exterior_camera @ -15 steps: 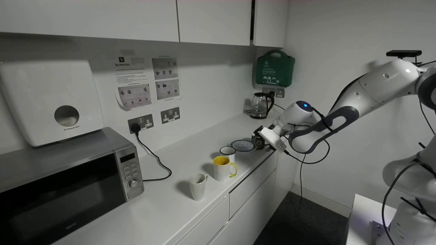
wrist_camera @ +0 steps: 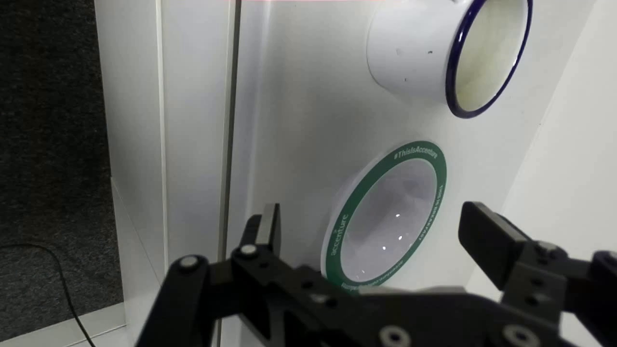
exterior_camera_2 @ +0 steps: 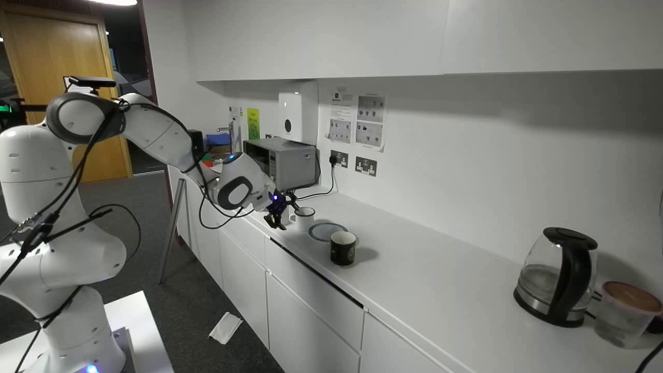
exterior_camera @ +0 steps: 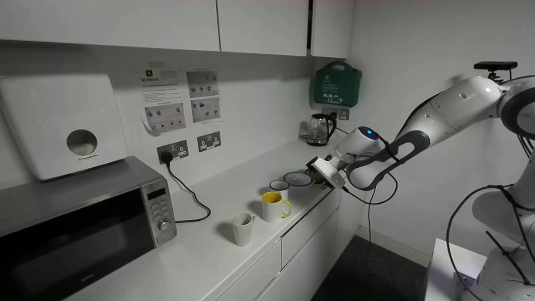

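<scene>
My gripper is open above the counter near its front edge, with wide-spread fingers and nothing held between them. Beyond the fingertips, in the wrist view, lies a bowl (wrist_camera: 388, 214) with a green lettered rim. A white enamel mug (wrist_camera: 413, 49) with a dark blue rim stands upright past the bowl. In exterior view 2 a dark mug (exterior_camera_2: 343, 249) stands beside the bowl (exterior_camera_2: 327, 232). A white mug with a yellow inside (exterior_camera: 273, 208) and a tall white mug (exterior_camera: 243, 228) stand in a row with the enamel mug in exterior view 1.
The microwave (exterior_camera: 90, 210) occupies one end of the counter, a glass kettle (exterior_camera_2: 555, 277) and a lidded tub (exterior_camera_2: 626, 314) the other. Between dark mug and kettle the counter is clear. Wall cupboards (exterior_camera: 261, 25) hang above.
The arm and gripper have shifted slightly left in exterior view 1, closer to the bowl, now covering more of the dark mug. The mugs and bowl have not moved.
</scene>
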